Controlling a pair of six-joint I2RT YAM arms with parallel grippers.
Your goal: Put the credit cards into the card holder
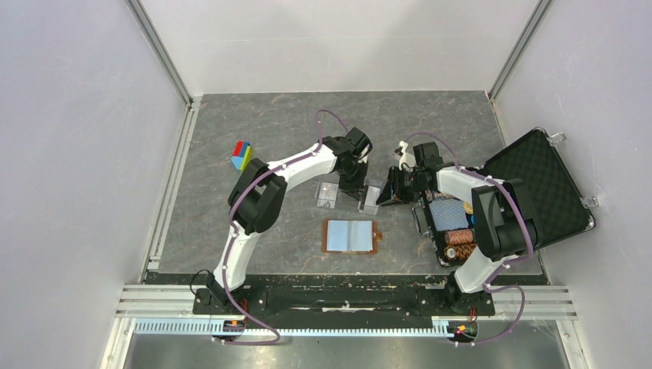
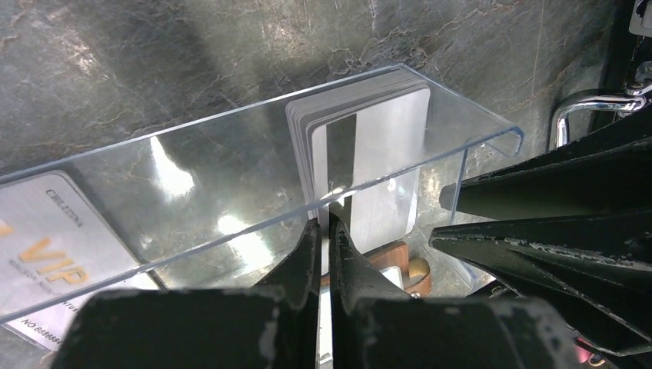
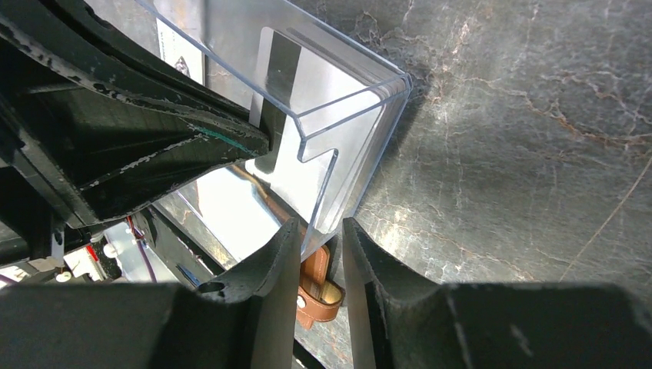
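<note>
A stack of white credit cards with a dark stripe stands at the right end of a clear box. My left gripper is shut on the edge of a card at the stack's left side; how deep the grip goes is hidden. My right gripper is shut on the end wall of the clear box, beside the same stack. Open on the table in front of the box lies the brown card holder with pale inner pages. A VIP card shows at the box's left end.
The open black case with rolls and cloth stands at the right, under my right arm. Coloured blocks sit at the far left. Bare table surrounds the card holder.
</note>
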